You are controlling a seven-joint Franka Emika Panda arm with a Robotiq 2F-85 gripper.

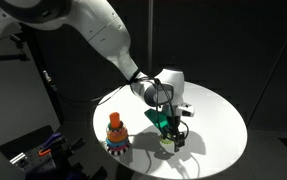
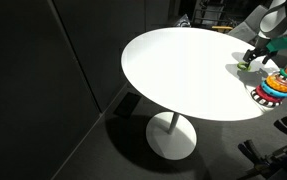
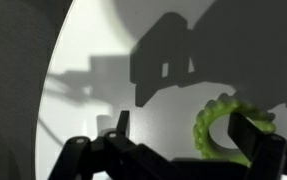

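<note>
A green ring with a bumpy rim (image 3: pixel 202 128) lies flat on the white round table in the lower right of the wrist view. It also shows as a small green patch (image 1: pixel 167 147) below the hand in exterior view 1, and as a green spot (image 2: pixel 244 66) at the table's far right in exterior view 2. My gripper stands open above the table. One finger appears over the ring's opening and the other over bare table to its left. Nothing is held between them. The ring's lower edge is partly hidden by the gripper.
A stack of coloured rings with an orange top (image 1: pixel 115 127) stands near the table's edge, left of the gripper in exterior view 1. Much of the white table (image 2: pixel 173 65) is clear. The table's curved edge shows at left in the wrist view.
</note>
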